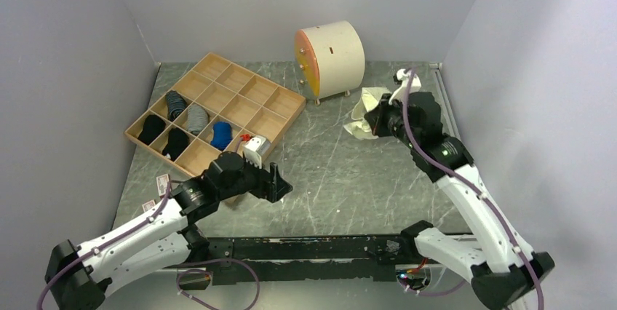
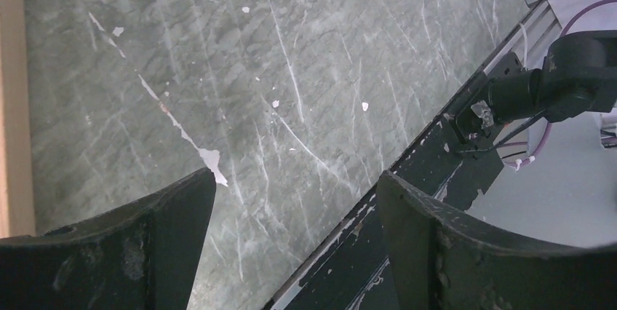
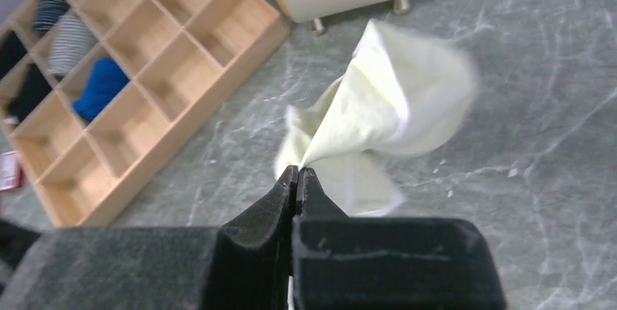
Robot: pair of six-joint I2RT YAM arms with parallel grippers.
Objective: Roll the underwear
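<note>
The pale yellow underwear (image 1: 361,118) hangs crumpled at the back right of the table, partly hidden behind my right gripper (image 1: 374,124). In the right wrist view the cloth (image 3: 371,110) rises from the closed fingertips, pinched at one spot, with loose folds spreading and blurred. My right gripper is shut on it. At the front left, beside the wooden box, my left gripper (image 1: 280,188) stands open. Its two fingers (image 2: 171,233) show a gap with only bare table behind.
A divided wooden box (image 1: 218,102) at the left holds several rolled dark, grey and blue items. A cream drum-shaped cabinet (image 1: 335,59) stands at the back. Small cards (image 1: 163,183) lie front left. The grey table's middle and front are otherwise clear.
</note>
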